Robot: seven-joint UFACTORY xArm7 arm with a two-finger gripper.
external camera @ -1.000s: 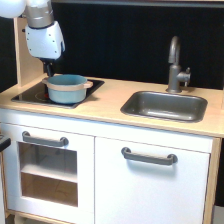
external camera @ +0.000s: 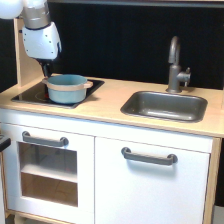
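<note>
A blue-grey pot point(external camera: 67, 92) with pale handles sits upright on the black stovetop point(external camera: 32, 95) at the left of the toy kitchen. The white arm comes down from the top left, and its dark gripper point(external camera: 46, 70) is at the pot's back left rim. Whether the fingers touch the pot or are apart from it is too small to make out. Their opening cannot be told either. No object shows inside the part of the pot that faces the camera.
To the right, a metal sink point(external camera: 165, 105) looks empty, with a dark faucet point(external camera: 175, 70) behind it. Bare wooden counter point(external camera: 108, 102) lies between stovetop and sink. Below are a cabinet door point(external camera: 150, 185) and an oven door point(external camera: 47, 175), both closed.
The arm's white upper part has shifted slightly to the left. The pot looks to be in the same place.
</note>
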